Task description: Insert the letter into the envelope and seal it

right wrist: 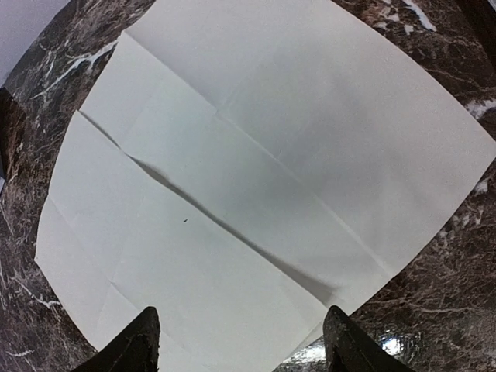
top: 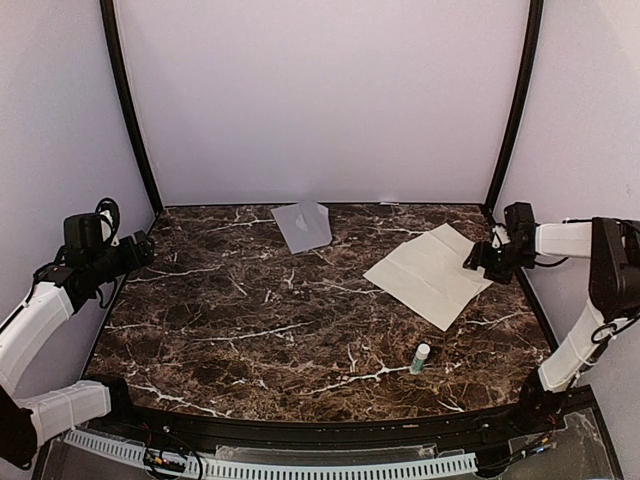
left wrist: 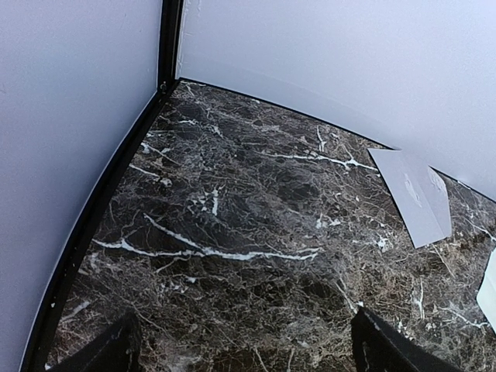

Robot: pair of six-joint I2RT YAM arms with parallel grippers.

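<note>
A large creased white sheet, the letter, lies flat on the right of the dark marble table; its fold lines show clearly in the right wrist view. Towards the back, left of the sheet, rests the small grey envelope, also visible in the left wrist view. My right gripper hovers over the sheet's right corner, fingers apart and nothing between them. At the far left edge, well away from both papers, my left gripper is open and empty.
A small glue stick with a white cap stands near the front right. Bare marble covers the left and centre of the table. White walls enclose the back and both sides.
</note>
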